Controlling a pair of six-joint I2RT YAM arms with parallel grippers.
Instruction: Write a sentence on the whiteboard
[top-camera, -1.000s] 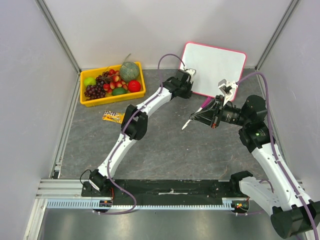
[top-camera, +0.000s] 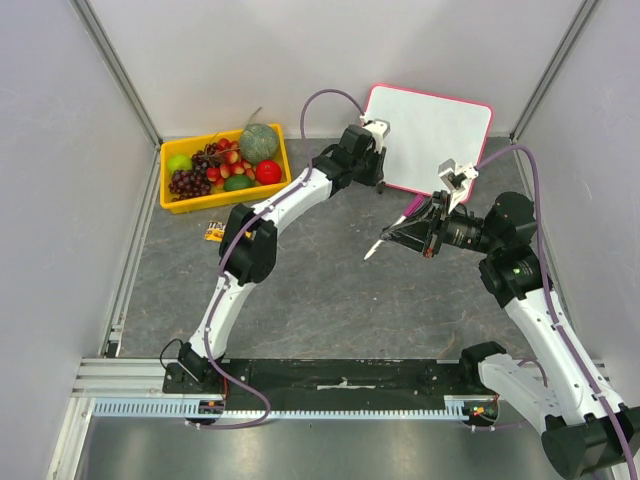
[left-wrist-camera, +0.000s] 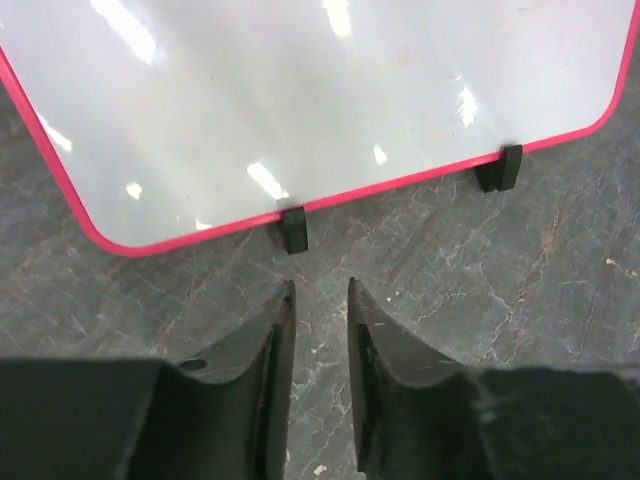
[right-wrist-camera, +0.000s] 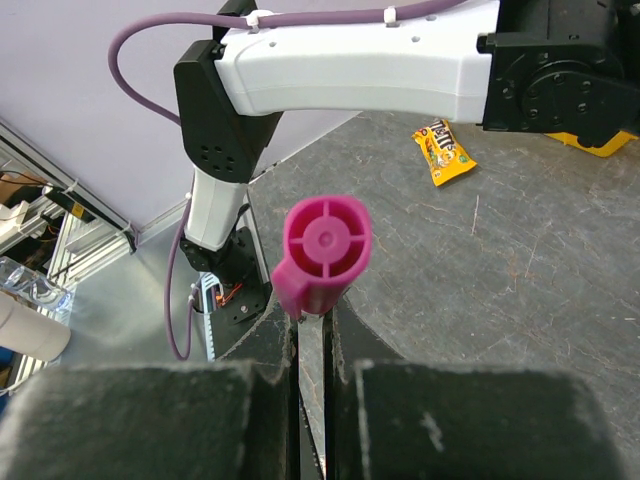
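Note:
The whiteboard (top-camera: 425, 135), white with a pink rim, leans at the back right. Its lower edge, with two black feet, crosses the left wrist view, where the board (left-wrist-camera: 330, 110) shows no writing. Just short of that edge, my left gripper is partly open, the floor visible between its fingers and nothing held. My right gripper is shut on a marker, whose magenta end (right-wrist-camera: 326, 240) faces the wrist camera. From above, the marker's white part (top-camera: 375, 248) slants down to the left, clear of the board; the fingers partly hide its middle.
A yellow basket (top-camera: 190, 205) of fruit stands at the back left. A yellow snack packet (right-wrist-camera: 443, 152) lies in front of it, partly covered by the left arm from above. The grey table (top-camera: 330, 310) is clear in the middle.
My left arm has drawn back a little. Its elbow has swung left over the packet. The right arm and marker have stayed still.

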